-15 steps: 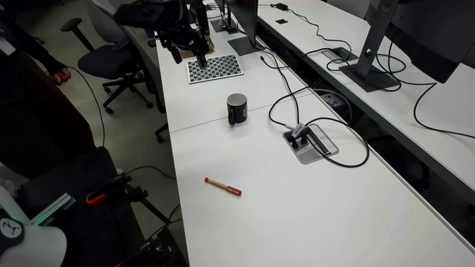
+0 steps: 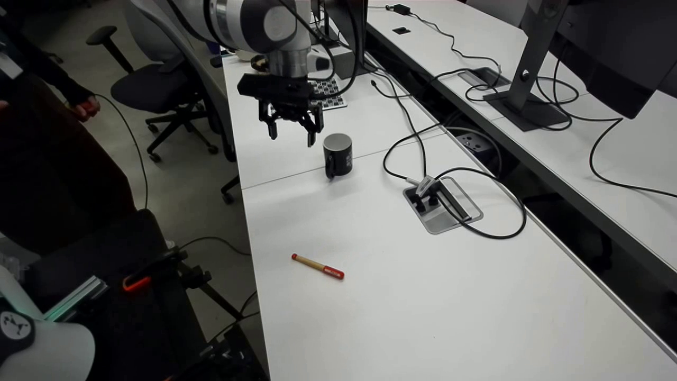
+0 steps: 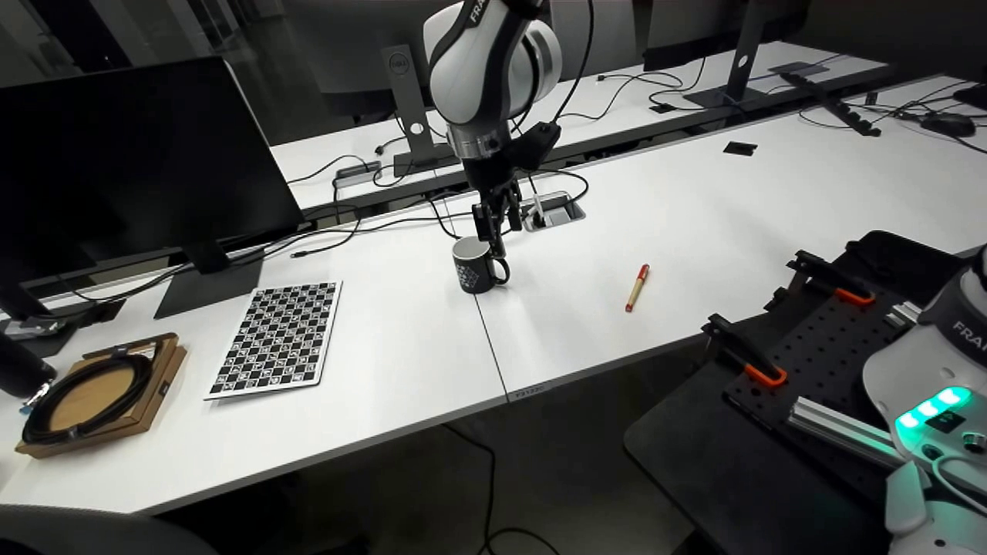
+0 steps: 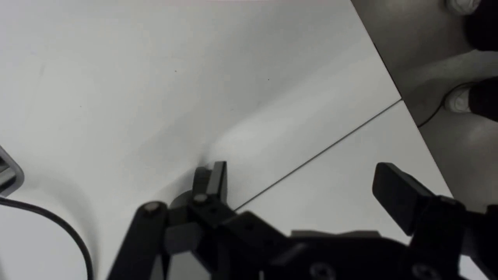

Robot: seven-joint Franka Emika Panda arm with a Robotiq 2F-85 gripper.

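Observation:
A dark mug [image 2: 339, 154] with a light interior stands upright on the white table, and its handle points toward the table's near side. My gripper [image 2: 292, 132] is open above the table, just beside and higher than the mug in exterior view 1. From exterior view 2, the gripper [image 3: 500, 236] overlaps the mug [image 3: 473, 268] in the line of sight. Only part of the dark mug [image 4: 181, 199] shows in the wrist view, mostly hidden behind the left finger [image 4: 217, 179]. Nothing is between the fingers. A red and tan marker [image 2: 318, 266] lies farther along the table.
A checkered board [image 3: 282, 334] and a brown tray with a coiled cable [image 3: 153, 407] lie on the table. Behind the mug, a socket box [image 2: 444, 216] has loose black cables around it. Around the marker the tabletop is clear.
My gripper has come from above the checkered board toward the mug and now points straighter down. The arm now hides much of the board in exterior view 1. The mug and marker have stayed put.

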